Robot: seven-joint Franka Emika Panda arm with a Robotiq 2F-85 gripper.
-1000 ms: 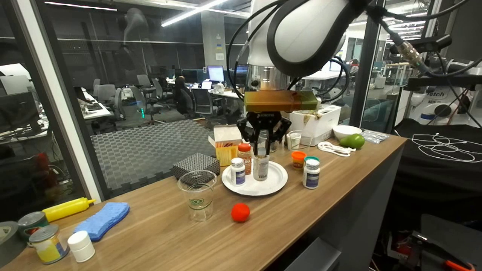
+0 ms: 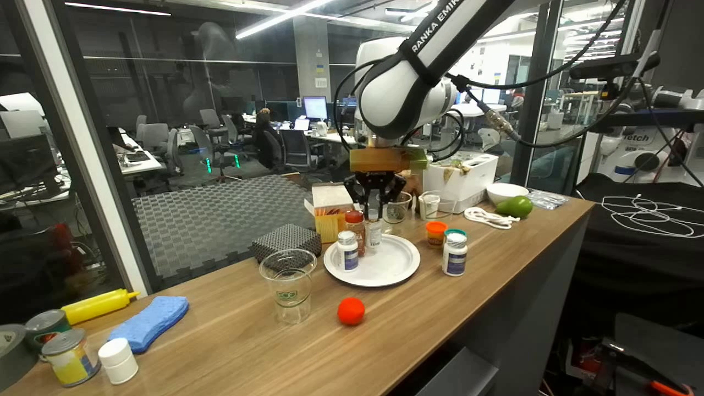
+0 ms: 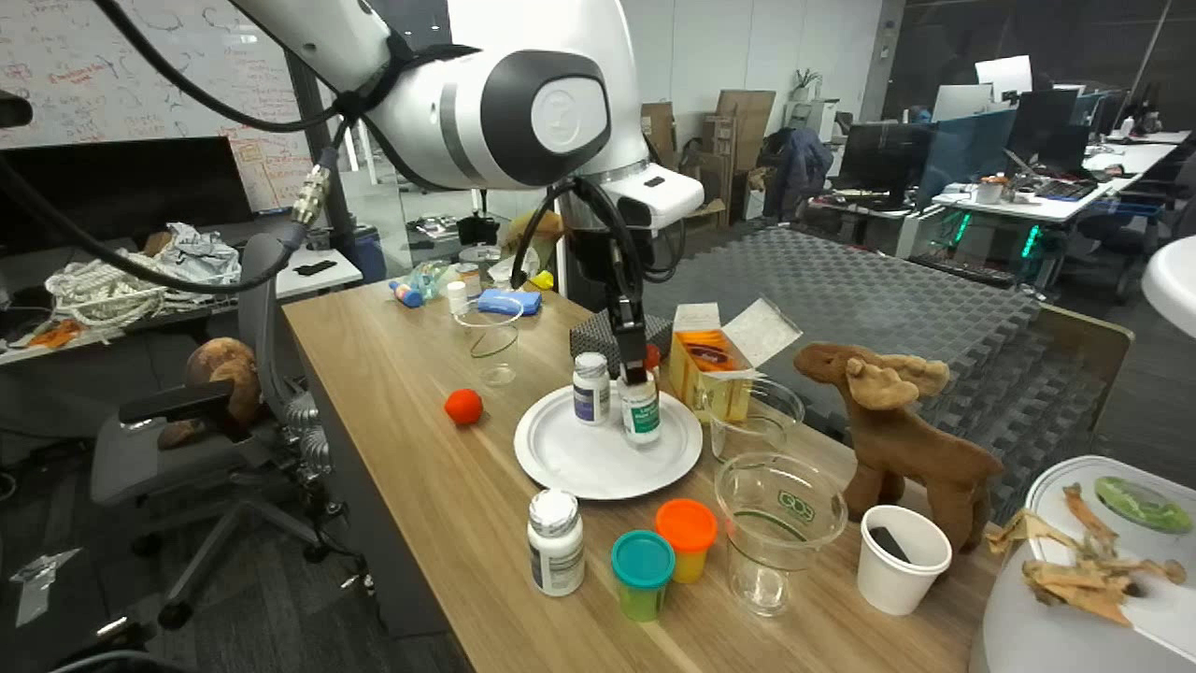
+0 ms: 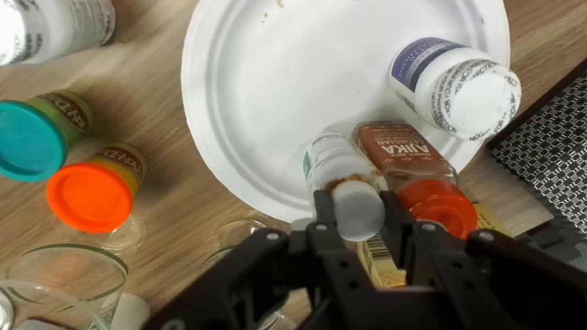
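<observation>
A clear spice bottle with a white cap and green label (image 3: 640,413) stands nearly upright over the far part of the white paper plate (image 4: 264,71). My gripper (image 2: 373,214) is shut on its cap, with dark fingers (image 4: 323,206) on both sides. Whether its base touches the plate cannot be told. Close beside the bottle is a red-capped Ajika jar (image 4: 399,145), almost touching it in the wrist view. A white pill bottle with a purple label (image 2: 347,252) also stands on the plate, nearer its edge.
Another pill bottle (image 2: 455,255) and two Play-Doh tubs, orange-lidded (image 3: 687,533) and teal-lidded (image 3: 642,566), stand beside the plate. Clear cups (image 3: 774,527) and an open yellow box (image 3: 706,370) crowd the back. A red ball (image 2: 351,311) lies in front, with bare wood around it.
In exterior view 1 my gripper and the spice bottle have moved back and slightly left, closer to the red-capped jar. The other objects on the table look unmoved.
</observation>
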